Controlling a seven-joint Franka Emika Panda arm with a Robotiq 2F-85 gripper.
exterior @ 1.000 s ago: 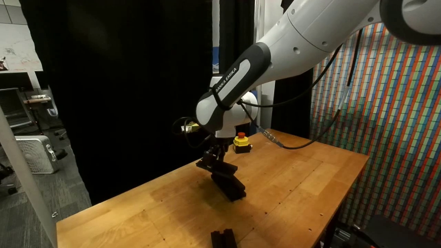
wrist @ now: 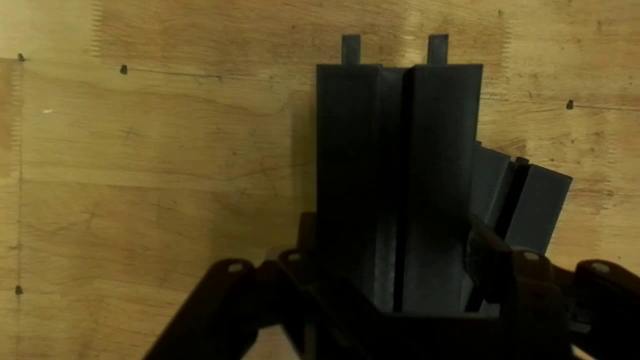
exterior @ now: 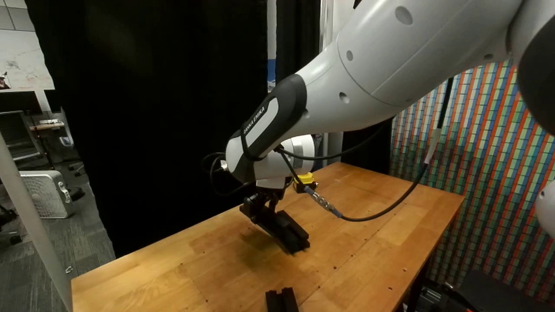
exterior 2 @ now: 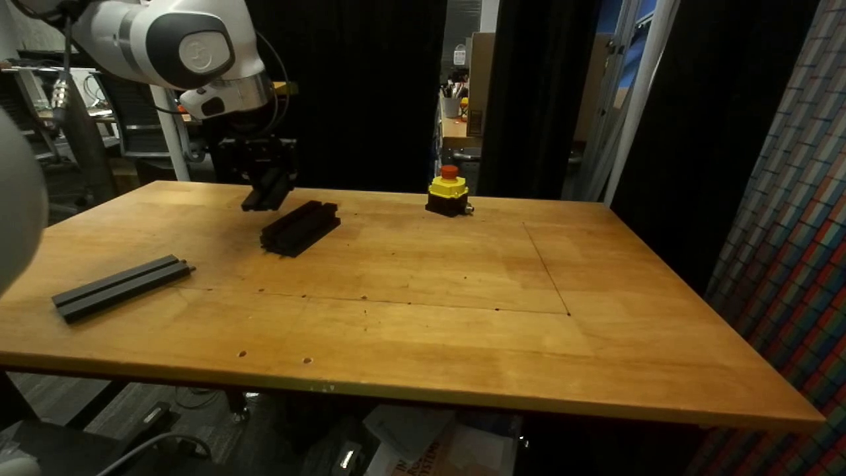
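A black grooved block (wrist: 348,150) with two small tabs on its end is between the fingers of my gripper, which is shut on it. In exterior view 2 the held block (exterior 2: 268,190) hangs tilted under the gripper (exterior 2: 266,162), above the table. A second black grooved block (exterior 2: 301,230) lies on the table just to the right there; in the wrist view this lying block (wrist: 537,207) is partly hidden behind the held one. Seen from exterior view 1, the two dark shapes overlap, with the lying block (exterior: 291,236) lower right.
A third grooved block, dark grey (exterior 2: 123,287), lies apart at the table's left front. A yellow and black box with a red button (exterior 2: 449,190) stands near the back edge. The right side of the wooden table (exterior 2: 634,333) is bare.
In exterior view 1 the arm and the held block have moved left and slightly down. The held block's outline has changed against the lying block, which has stayed in place.
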